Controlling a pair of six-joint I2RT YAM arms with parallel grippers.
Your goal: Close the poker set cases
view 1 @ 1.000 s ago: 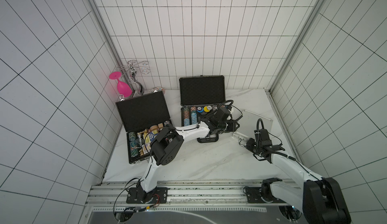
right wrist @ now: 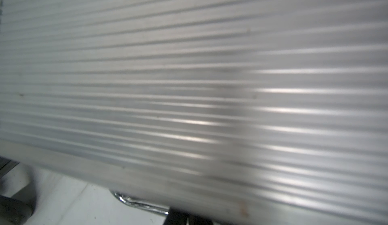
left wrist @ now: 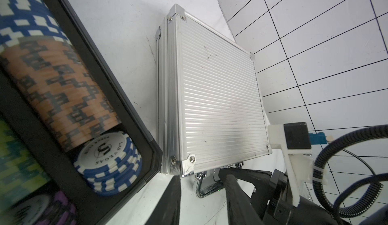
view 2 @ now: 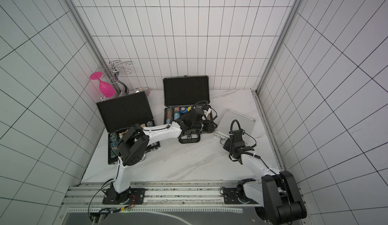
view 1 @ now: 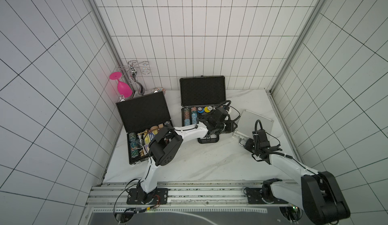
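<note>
The silver poker case (view 1: pixel 252 120) at the right lies with its lid down; its ribbed top (left wrist: pixel 222 91) fills much of the right wrist view. My right gripper is shut at that case's front edge, by the metal handle (left wrist: pixel 208 188), nothing showing between its fingers. Whether it touches a latch, I cannot tell. My left gripper is open and empty near the case's front left corner. The middle case (view 1: pixel 202 90) and the left case (view 1: pixel 143 110) stand with lids raised, chips inside. My left arm partly hides both.
A pink goblet-like object (view 1: pixel 123 88) and a curled metal stand (view 1: pixel 133 69) occupy the back left corner. Tiled walls (view 1: pixel 202 30) enclose the back and sides. The front middle of the marble table (view 1: pixel 214 164) is clear.
My left gripper has shifted slightly left over the past second. The right gripper has also moved a little left along the silver case's front. The cases look unmoved.
</note>
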